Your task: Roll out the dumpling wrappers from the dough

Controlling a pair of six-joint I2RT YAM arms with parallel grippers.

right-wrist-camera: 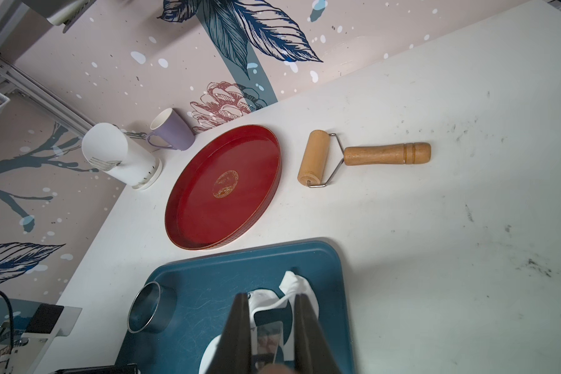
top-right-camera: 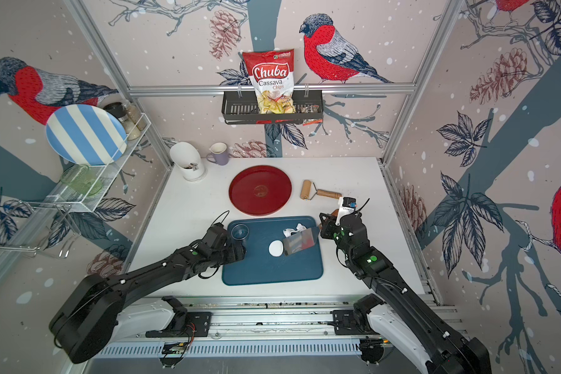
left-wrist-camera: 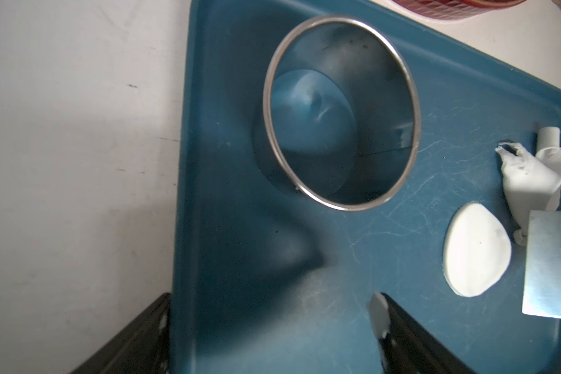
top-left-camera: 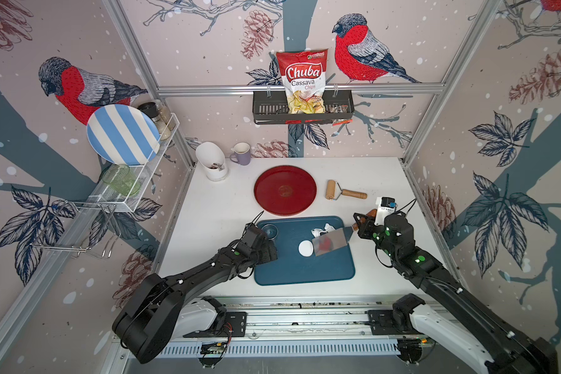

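Note:
A flat white dough disc point(top-left-camera: 305, 248) lies on the blue tray point(top-left-camera: 293, 272), with crumpled dough scraps point(left-wrist-camera: 533, 177) behind and to its right. My right gripper is shut on the wooden-handled spatula, whose wide metal blade point(top-left-camera: 331, 242) reaches over the tray. In the left wrist view a small gap shows between the blade's edge and the disc; the blade hides part of the scraps. A round metal cutter point(left-wrist-camera: 386, 112) stands near the tray's left rim. Open and empty, my left gripper hovers above the tray's left side, in front of the cutter.
The wooden roller point(right-wrist-camera: 386, 154) rests on the white table behind the tray's right end. Beyond the tray lies a round red tray point(top-left-camera: 285, 177), empty. A white utensil holder point(top-left-camera: 210, 160) and a purple mug point(top-left-camera: 242, 154) stand at the back left. The blue tray's front is clear.

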